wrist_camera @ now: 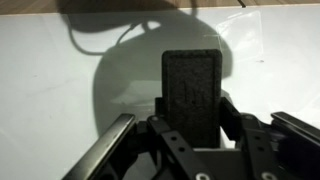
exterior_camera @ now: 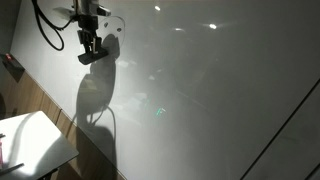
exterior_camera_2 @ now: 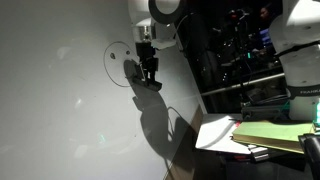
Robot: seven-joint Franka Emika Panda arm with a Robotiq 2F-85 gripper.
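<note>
A dark, block-shaped eraser (wrist_camera: 192, 88) is clamped between the fingers of my gripper, which is shut on it. In exterior view 1 the eraser (exterior_camera: 93, 57) is at the upper left, close to the whiteboard (exterior_camera: 200, 80). Whether its face touches the board, I cannot tell. Thin drawn marks (exterior_camera: 119, 25) show just right of the gripper (exterior_camera: 92, 46). Exterior view 2 shows a curved drawn line (exterior_camera_2: 106, 62) left of the arm. The gripper and its shadow cover part of this drawing.
A small green mark (exterior_camera: 160, 112) is on the board farther right. Below the arm stands a white table (exterior_camera: 35, 145), and a wooden strip (exterior_camera: 45, 105) runs along the board's edge. Much of the board is clear.
</note>
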